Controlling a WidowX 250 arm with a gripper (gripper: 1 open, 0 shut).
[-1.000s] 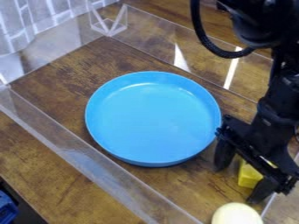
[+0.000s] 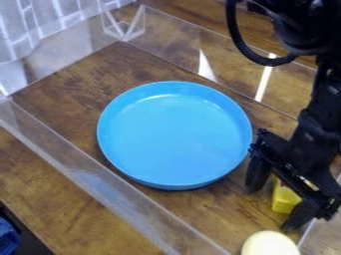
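Observation:
My black gripper (image 2: 285, 191) is low at the right of the camera view, its fingers open around a yellow object (image 2: 285, 200), which is partly hidden behind them. A round blue plate (image 2: 173, 129) lies on the wooden surface just left of the gripper. Below the gripper, at the bottom edge, is a pale, rounded object (image 2: 269, 244), cut off by the frame.
Clear plastic walls (image 2: 30, 70) border the wooden surface (image 2: 94, 75) on several sides. Bare wood shows left of and behind the plate. A dark blue object (image 2: 8, 237) is at the bottom left edge.
The gripper has shifted very slightly around the yellow object. The plate and other things look unmoved.

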